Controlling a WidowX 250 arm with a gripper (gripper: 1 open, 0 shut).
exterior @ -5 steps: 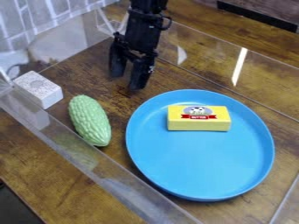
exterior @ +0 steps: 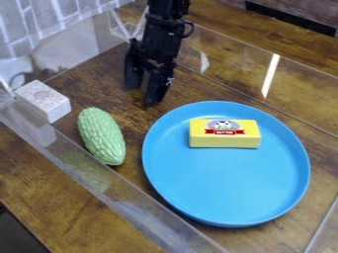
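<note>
My black gripper [exterior: 145, 77] hangs at the back centre, low over the wooden surface, its fingers apart with nothing visible between them. To the front right a yellow butter box [exterior: 223, 132] lies on a blue plate [exterior: 224, 188]. A pale green gourd-like vegetable [exterior: 102, 136] lies left of the plate. A small white speckled block [exterior: 42, 102] sits at the far left, apart from the gripper.
Clear walls [exterior: 82, 180] border the wooden work area. Bare wood [exterior: 106, 84] lies between the block, the vegetable and the gripper, and also to the right behind the plate.
</note>
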